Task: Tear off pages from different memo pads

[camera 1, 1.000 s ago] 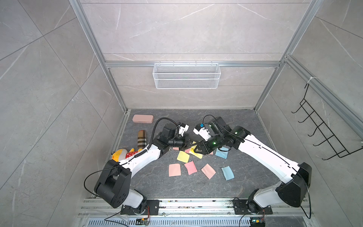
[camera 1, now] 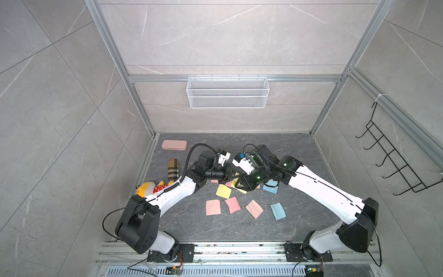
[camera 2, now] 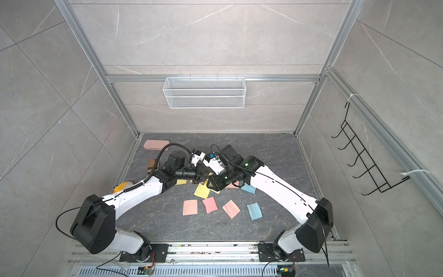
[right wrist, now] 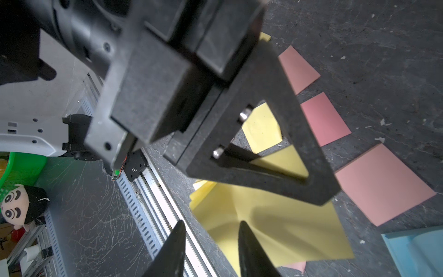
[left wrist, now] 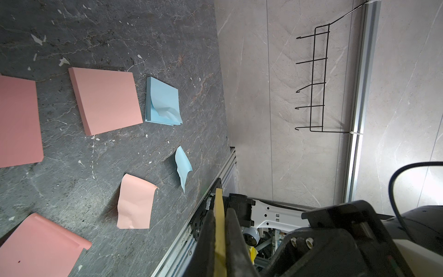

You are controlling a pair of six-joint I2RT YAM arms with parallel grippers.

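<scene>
My left gripper is shut on a thin yellow memo pad (left wrist: 219, 240), seen edge-on in the left wrist view. The same pad shows broad side in the right wrist view, its yellow sheets (right wrist: 276, 219) fanned slightly at one edge. My right gripper stands open in front of those sheets; whether its fingertips touch them I cannot tell. A blue pad (left wrist: 161, 99), a light pink pad (left wrist: 110, 101) and a darker pink pad (left wrist: 18, 120) lie on the table. Single loose sheets lie nearer the front: yellow (camera 1: 223, 191), blue (camera 1: 278, 211) and several pink (camera 1: 212, 207).
At the back left rests a pink case (camera 1: 174, 145), with a brown checked item (camera 1: 173, 170) in front of it. A yellow and red plush toy (camera 1: 146, 188) sits by the left arm. The table's back right is bare. Both grippers are close together mid-table.
My right gripper has shifted slightly left and toward the front, closer to the left one, now covering more of the yellow pad. The left arm stays still.
</scene>
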